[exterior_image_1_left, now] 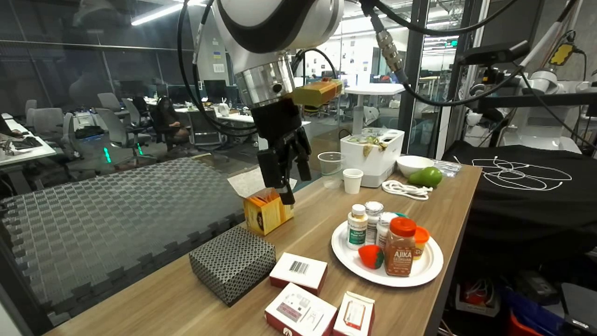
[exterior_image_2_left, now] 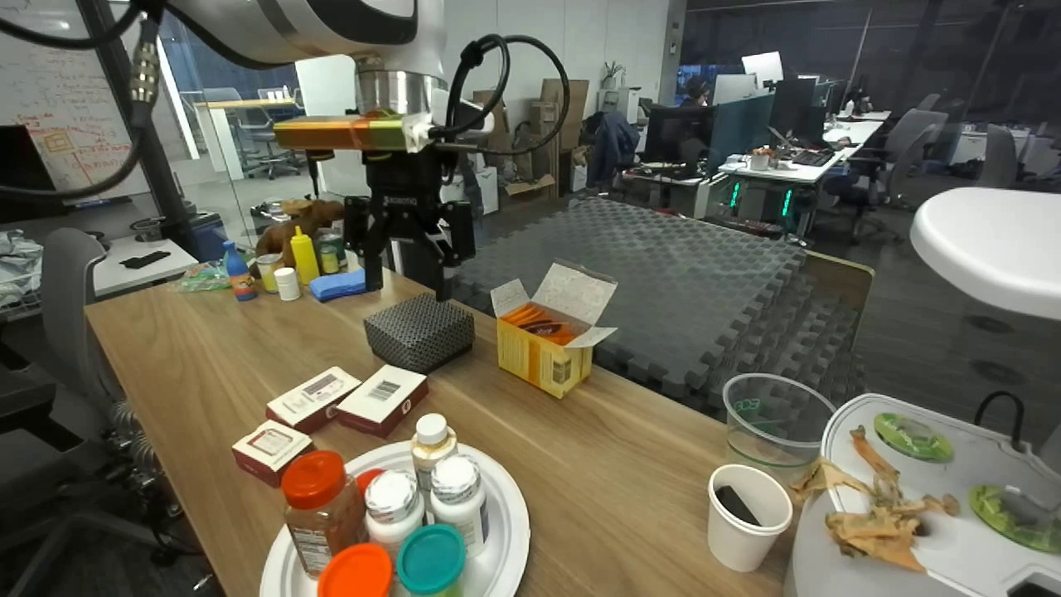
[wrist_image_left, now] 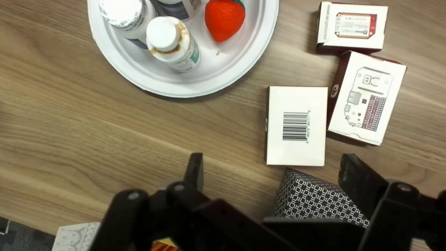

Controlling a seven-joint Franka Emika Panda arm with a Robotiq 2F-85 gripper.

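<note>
My gripper stands open above the table with nothing between its fingers. Below it, the dark patterned box (wrist_image_left: pixel 317 198) shows only partly in the wrist view, cut off by the gripper body. In exterior view 1 that box (exterior_image_1_left: pixel 232 263) is whole, lying left of three small white-and-red boxes. One of those, the barcode box (wrist_image_left: pixel 297 125), lies just ahead of the fingers. The board-picture box (wrist_image_left: pixel 363 98) and a smaller box (wrist_image_left: pixel 352 27) lie beyond it. An opened yellow box (exterior_image_2_left: pixel 545 348) with orange packets stands beside the patterned box.
A white plate (exterior_image_1_left: pixel 347 260) carries several bottles, a red-lidded jar (exterior_image_1_left: pixel 400 249) and a toy strawberry (exterior_image_1_left: pixel 370 255). Paper cup (exterior_image_2_left: pixel 748 517), clear cup (exterior_image_2_left: pixel 771 423) and a white appliance (exterior_image_1_left: pixel 369 159) stand at one end. Bare wood lies between plate and yellow box.
</note>
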